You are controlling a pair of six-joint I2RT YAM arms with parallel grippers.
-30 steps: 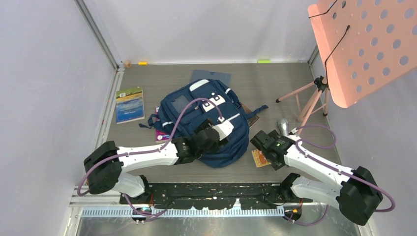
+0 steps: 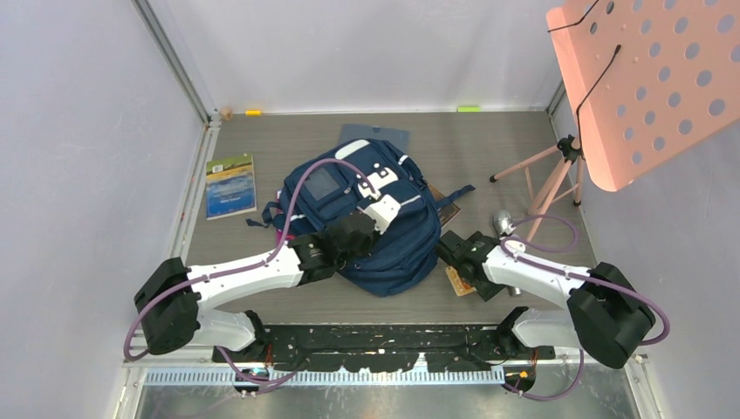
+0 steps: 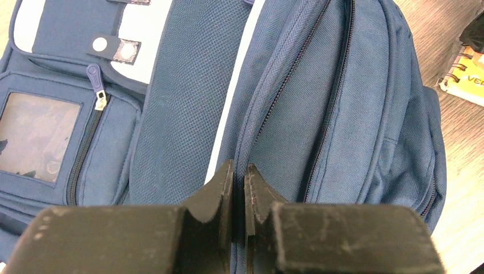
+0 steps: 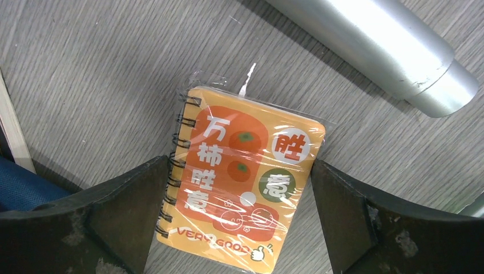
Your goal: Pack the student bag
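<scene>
A navy backpack (image 2: 397, 253) lies in the middle of the floor. In the left wrist view, my left gripper is shut on a folded edge of the bag's fabric (image 3: 251, 125), close to a long black zipper. A small orange spiral notebook (image 4: 245, 182) in clear wrap lies flat on the floor, right of the bag. My right gripper is open above it, one finger (image 4: 122, 211) by the spiral side and the other by the opposite edge. From the top, the right arm partly covers the notebook (image 2: 457, 281).
A silver cylinder (image 4: 376, 45) lies close to the notebook, partly under the right arm. A blue-and-green book (image 2: 230, 185) is at the left. Behind the bag lies a dark flat folder (image 2: 375, 135). A pink tripod (image 2: 554, 179) stands at right.
The left gripper has shifted a little left over the bag. The right arm has moved slightly left, covering more of the notebook. Bag and book stay in place.
</scene>
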